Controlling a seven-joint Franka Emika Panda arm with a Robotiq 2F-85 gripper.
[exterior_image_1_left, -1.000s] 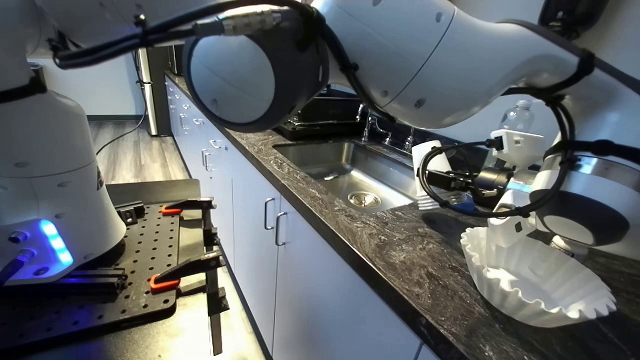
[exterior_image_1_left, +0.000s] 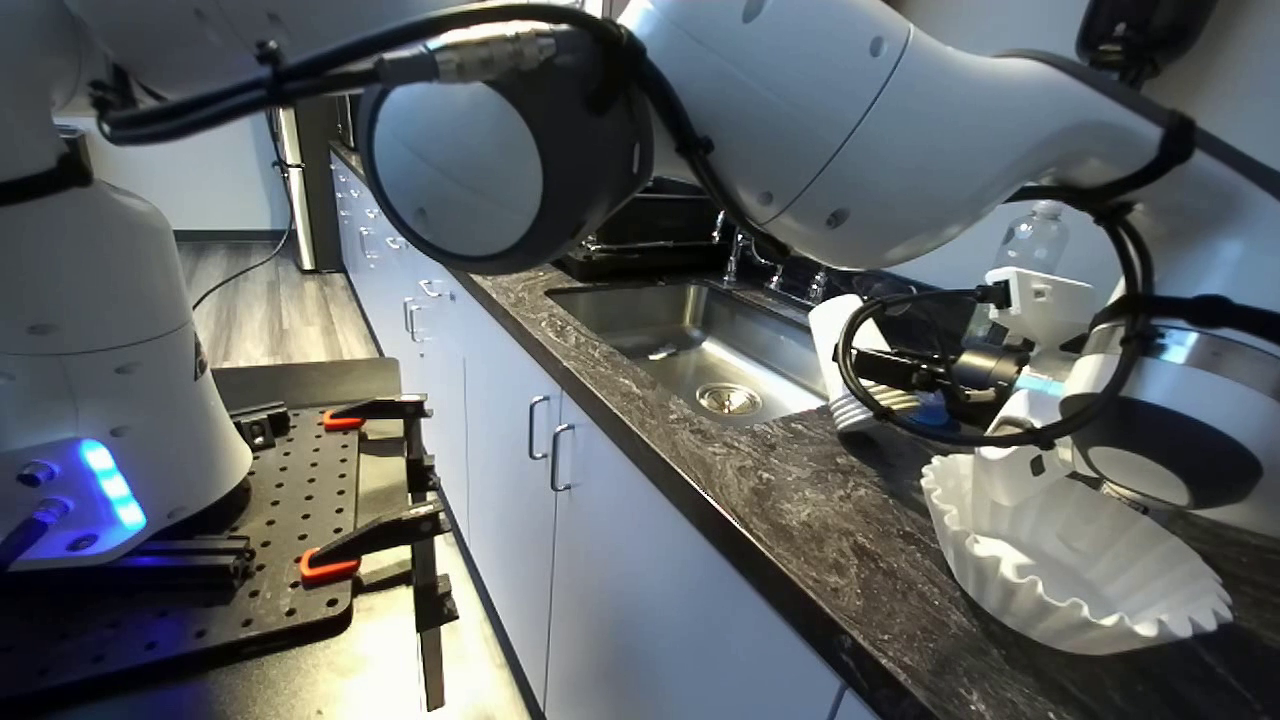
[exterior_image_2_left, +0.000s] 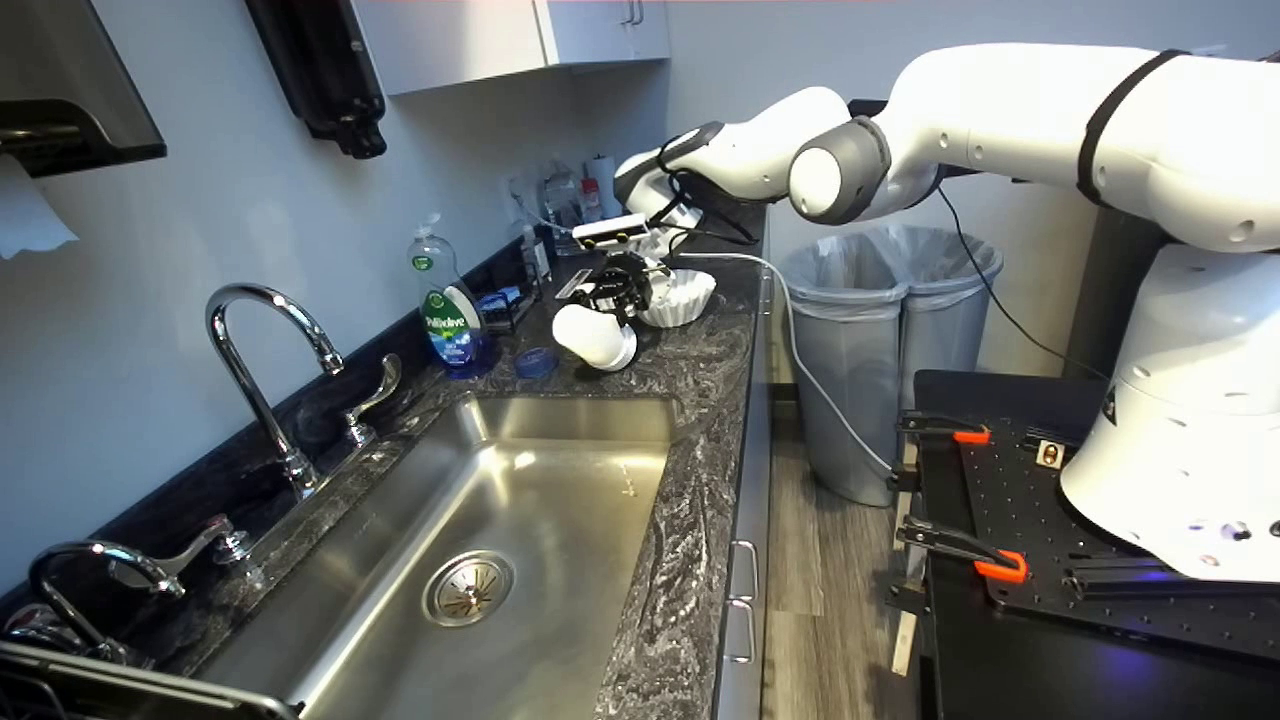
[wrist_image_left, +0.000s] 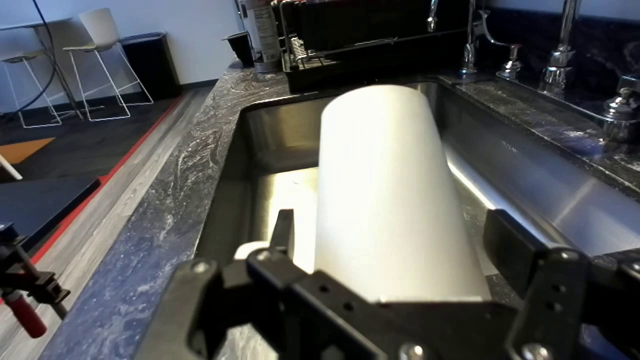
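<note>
A stack of white cups (exterior_image_1_left: 849, 360), bottoms up, leans away from my gripper (exterior_image_1_left: 894, 366) on the counter near the sink in exterior view 1. Exterior view 2 shows the tilted cups (exterior_image_2_left: 591, 335) just in front of the gripper. From the wrist, the long white cup wall (wrist_image_left: 390, 198) fills the middle, between the open fingers. A gap shows between the wall and either fingertip. The cups' lower rims are hidden behind the gripper body in the wrist view.
A fluted white paper filter (exterior_image_1_left: 1068, 564) sits beneath the wrist. The steel sink (exterior_image_2_left: 540, 420) adjoins the cups. A green-labelled soap bottle (exterior_image_2_left: 445, 306) and a blue lid (exterior_image_2_left: 536, 362) stand near the wall. Counter toward the front edge is clear.
The cups lean further over to the left in exterior view 1 than a second ago. My gripper has shifted slightly left and down; the filter has stayed put.
</note>
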